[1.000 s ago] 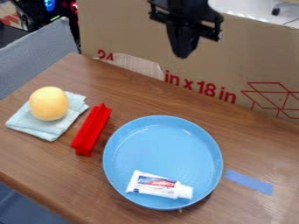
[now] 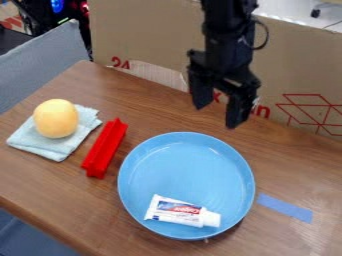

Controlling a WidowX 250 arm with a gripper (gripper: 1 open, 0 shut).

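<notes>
The black gripper (image 2: 217,108) hangs open above the wooden table, behind the blue plate (image 2: 186,171), with nothing between its fingers. A white toothpaste tube (image 2: 181,211) lies in the front part of the plate. Left of the plate are a red object (image 2: 106,148) and a yellow ball-like object (image 2: 55,118) resting on a folded light-blue cloth (image 2: 47,145).
A cardboard box wall (image 2: 140,35) stands along the back. A blue tape strip (image 2: 285,209) lies right of the plate. The table is otherwise clear between the plate and the box and at the right. The left edge borders a grey surface.
The gripper has moved steadily downward from the top of the view toward the table behind the plate. The objects on the table have not moved.
</notes>
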